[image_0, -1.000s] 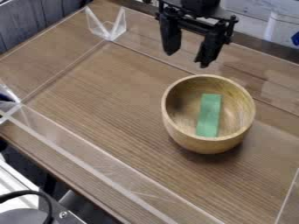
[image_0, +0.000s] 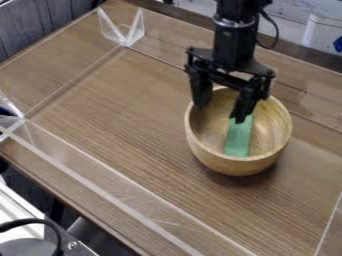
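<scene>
A wooden bowl (image_0: 214, 150) sits on the right half of the wooden table, a green rectangular block (image_0: 239, 138) lying inside it. My black gripper (image_0: 226, 99) hangs from the top over the bowl, open, its two fingers spread at the rim's height. The right fingertip is at the upper end of the green block, partly in front of it; whether it touches cannot be told.
The table (image_0: 94, 120) is clear to the left and at the front. Clear tape-like strips mark the back left and edges. Dark equipment with a cable (image_0: 34, 240) is at the bottom left corner.
My gripper has come down from above the back of the bowl into its opening, toward the green block. The bowl and block look unmoved.
</scene>
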